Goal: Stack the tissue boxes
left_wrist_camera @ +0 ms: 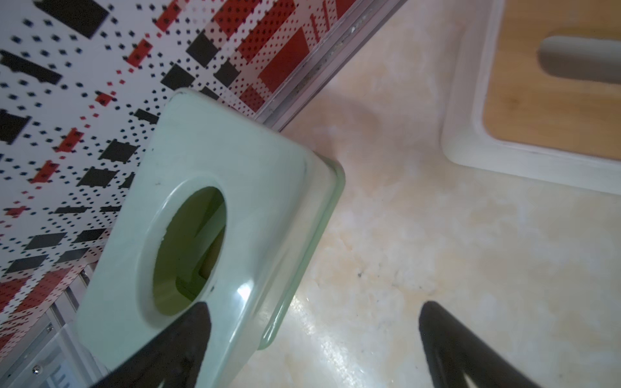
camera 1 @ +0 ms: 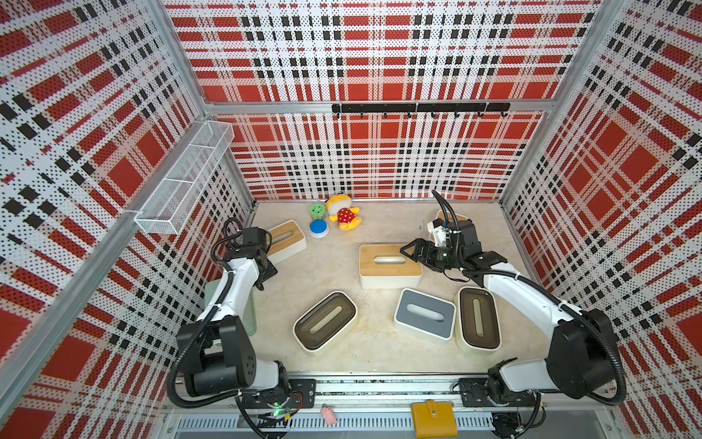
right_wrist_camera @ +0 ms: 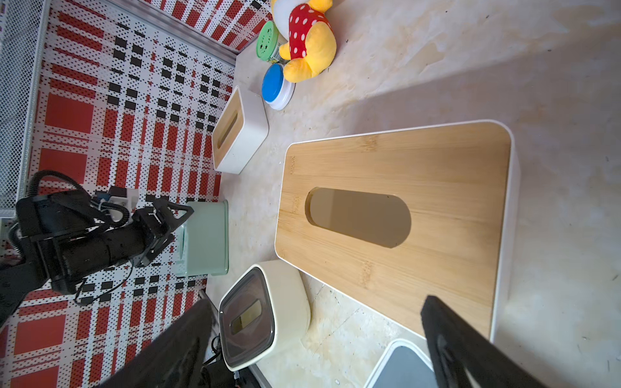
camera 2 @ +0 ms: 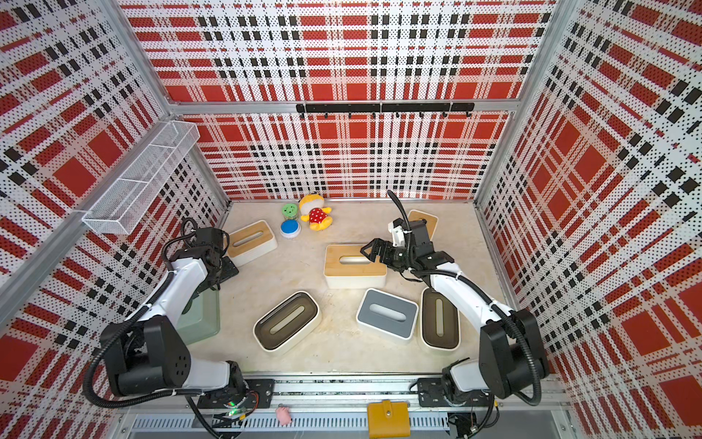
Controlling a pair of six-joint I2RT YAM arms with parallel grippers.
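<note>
My left gripper stands open at the left of the table, above a mint-green box (left_wrist_camera: 252, 161) with an oval opening, beside a wood-lidded box (left_wrist_camera: 550, 110). My right gripper hangs open over the large central wood-lidded tissue box (right_wrist_camera: 452, 194). Two dark-lidded boxes (camera 1: 312, 336) (camera 2: 453, 314) and a grey-lidded box (camera 2: 373, 307) lie along the front. Another wood-lidded box (camera 2: 430, 219) is at the back right, partly hidden by the right arm.
A yellow plush toy (camera 2: 318, 219), a blue-lidded tub (camera 2: 290, 229) and a green-lidded tub (camera 2: 289, 210) stand at the back. A wire basket (camera 1: 175, 190) hangs on the left wall. Table space is free between the left boxes and the centre.
</note>
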